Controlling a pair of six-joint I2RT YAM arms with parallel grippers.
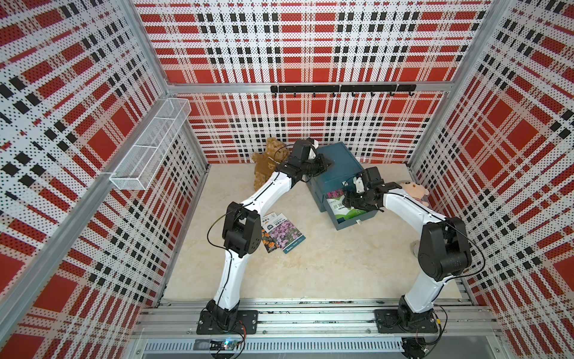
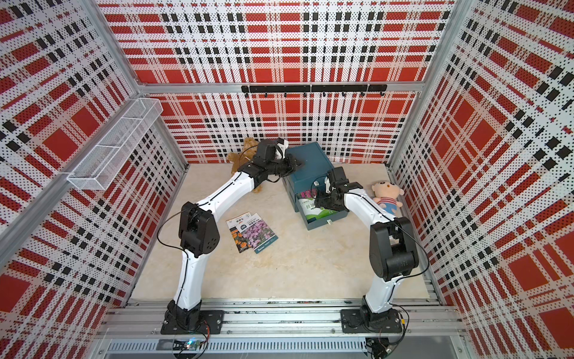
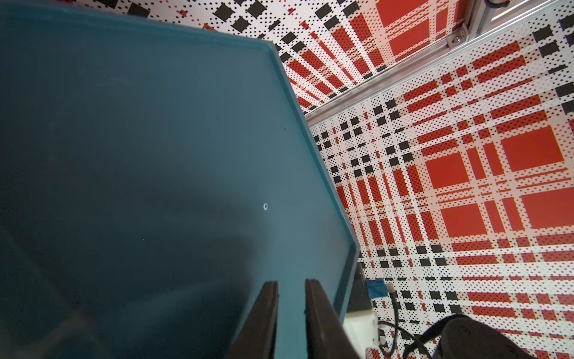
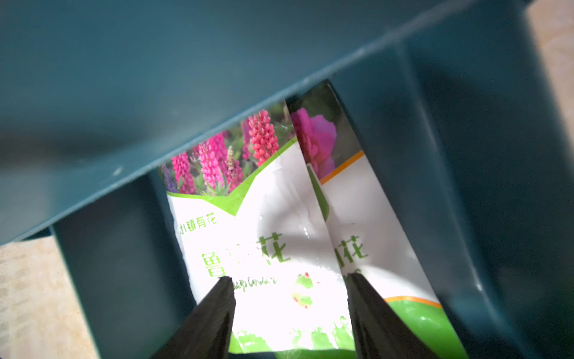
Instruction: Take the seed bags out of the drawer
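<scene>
The blue drawer [image 4: 113,281] is pulled out of its blue cabinet [image 1: 337,158]. Inside, a white-and-green seed bag [image 4: 257,239] with pink lupins overlaps an orange-striped seed bag [image 4: 382,239]. My right gripper is open over their lower part, its fingertips astride the lupin bag, with no grip on it. Over the cabinet's top is my left gripper, its fingers parted by a narrow gap with nothing between; whether they touch the top cannot be told. On the table, left of the drawer, lie an orange-flower seed bag [image 2: 239,239] and a purple-flower seed bag [image 2: 260,232].
A brown teddy bear [image 1: 263,167] sits left of the cabinet, and a pink doll [image 2: 387,194] is to its right. A white wire basket [image 1: 149,146] hangs on the left wall. The table's front middle [image 1: 323,269] is clear.
</scene>
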